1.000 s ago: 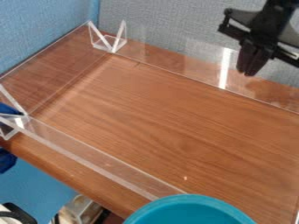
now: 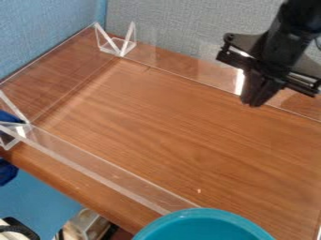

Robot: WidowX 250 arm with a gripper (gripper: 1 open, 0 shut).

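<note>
My black gripper (image 2: 257, 92) hangs above the right rear part of the wooden tabletop (image 2: 163, 131), its fingertips pointing down close together, shut with nothing visible between them. A teal round bowl (image 2: 201, 217) is partly visible at the bottom edge of the view, well in front of and below the gripper.
Clear low plastic walls with white triangular brackets (image 2: 115, 43) line the back and left of the table. The middle of the tabletop is empty. Blue and dark items, partly cut off, sit beyond the left edge.
My gripper has moved leftward and somewhat down in the view over the last second. The bowl and table look unchanged.
</note>
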